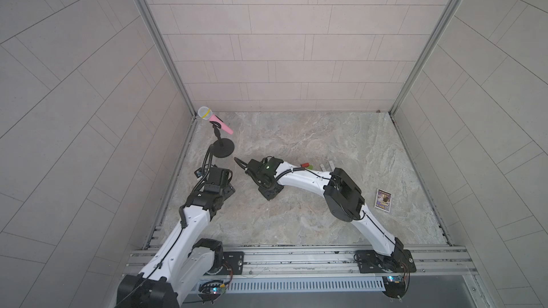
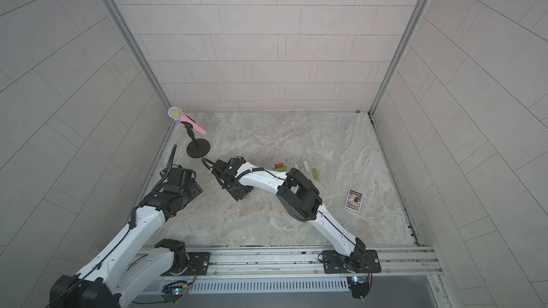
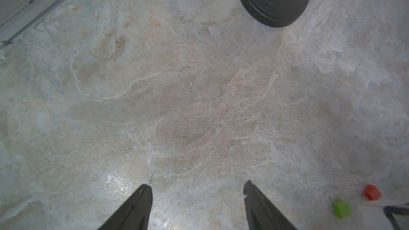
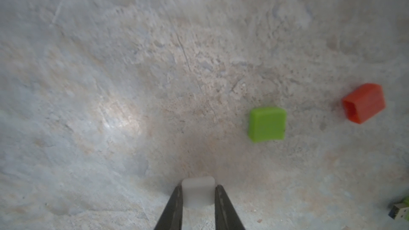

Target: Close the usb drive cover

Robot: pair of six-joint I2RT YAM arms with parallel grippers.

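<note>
In the right wrist view a small white cover (image 4: pixel 198 198) stands between the fingertips of my right gripper. Both fingers come right up against its sides; whether they grip it cannot be told. A green cover (image 4: pixel 267 123) and a red cover (image 4: pixel 363 103) rest on the table to its right. At the lower right edge shows the metal plug of a green usb drive (image 4: pixel 399 211). Over bare table, my left gripper is open with nothing between its fingers. From above, the right arm hides the white cover.
A pink microphone (image 1: pixel 221 124) sits on a black round stand (image 1: pixel 223 147) at the back left. White pieces (image 2: pixel 306 165) and a green stick (image 2: pixel 315 174) lie right of the right forearm. A picture card (image 2: pixel 353 200) is farther right. The table's front middle is clear.
</note>
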